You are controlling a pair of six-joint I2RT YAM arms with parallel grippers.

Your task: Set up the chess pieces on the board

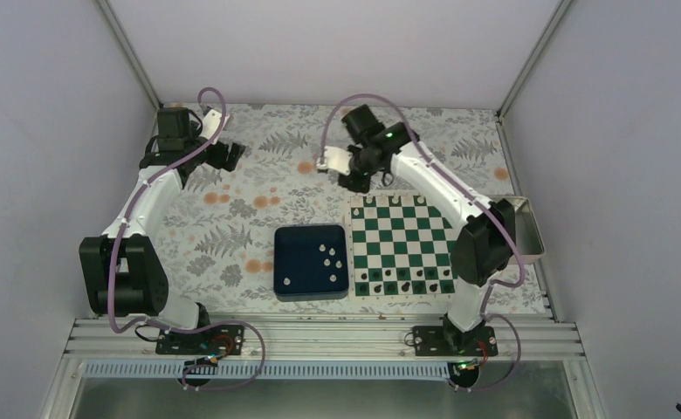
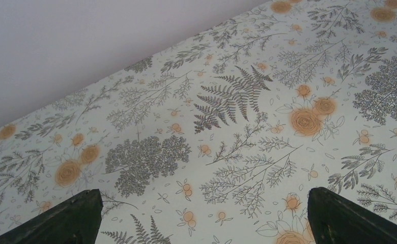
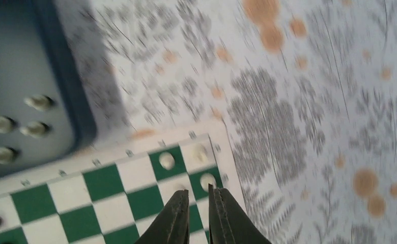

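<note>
The green-and-white chessboard point(image 1: 402, 236) lies right of the dark blue tray point(image 1: 283, 262). Black pieces stand along its near rows, such as a black piece point(image 1: 391, 275); white pieces point(image 1: 369, 200) are at its far-left corner. Several white pieces point(image 1: 326, 262) remain in the tray. My right gripper is above the board's far-left corner, its fingers point(image 3: 176, 218) nearly together with a thin gap. The piece between them is hard to make out against the blurred board. My left gripper is wide open at the far left, with nothing between its fingers.
A metal tray point(image 1: 533, 236) stands at the right, partly covered by my right arm. Along the back and left, the patterned table point(image 1: 267, 192) is bare. Walls close off the back and both sides.
</note>
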